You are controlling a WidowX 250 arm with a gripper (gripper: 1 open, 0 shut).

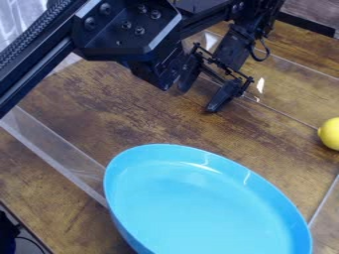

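Note:
The black robot arm reaches in from the top left over the wooden table. Its dark gripper [201,81] is near the upper middle of the view, low over the wood, with dark parts and cables crowded around it; whether it is open or shut, or holds anything, cannot be made out. A light blue oval bowl [199,203] fills the lower middle, in front of and apart from the gripper. A yellow round object [330,133] is cut off at the right edge.
Bare wood [93,114] lies left of and below the gripper. Clear strips cross the table at left and right. Dark cables sit at the bottom left corner.

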